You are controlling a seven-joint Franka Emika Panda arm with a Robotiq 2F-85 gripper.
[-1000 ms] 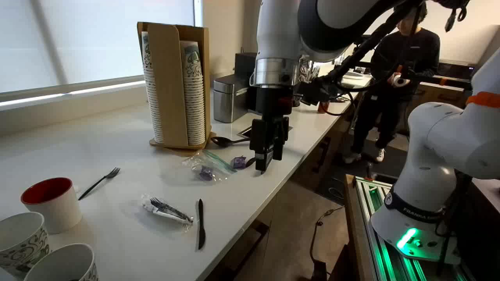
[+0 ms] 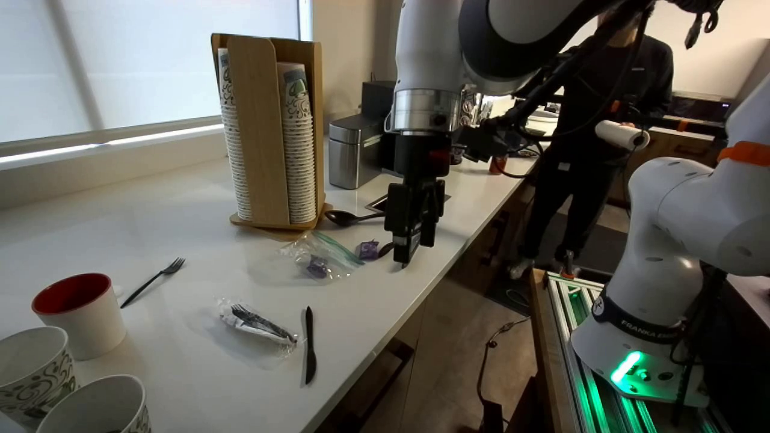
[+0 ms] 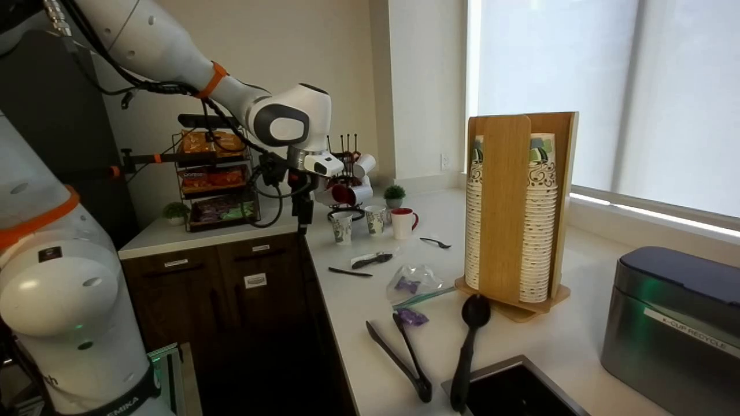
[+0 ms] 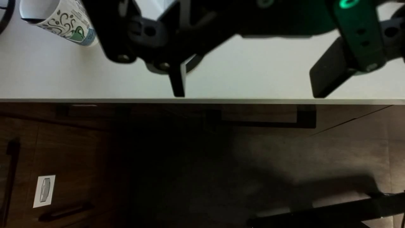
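Note:
My gripper stands open in the wrist view, its two fingers wide apart and nothing between them. Below it are the counter's front edge and the dark floor. From exterior view 1, the gripper (image 2: 416,249) points down near that edge. On the counter lie a black knife (image 2: 310,346), a wrapped cutlery packet (image 2: 258,324) and a black fork (image 2: 154,281). A clear zip bag (image 3: 414,283) holds something purple, and a purple packet (image 3: 413,316) rests beside it. Black tongs (image 3: 409,360) and a black spoon (image 3: 469,346) lie closer to exterior view 2.
A wooden holder (image 2: 256,137) with stacked paper cups stands by the window. A red-lined mug (image 2: 86,325) and patterned cups (image 3: 341,227) occupy one end. Beyond the spoon sits a metal bin (image 3: 666,333). Someone in dark clothes (image 2: 599,137) stands in the aisle.
The person in the background has shifted left and turned, with a white roll now showing larger in front of them. My arm and the counter objects look unmoved.

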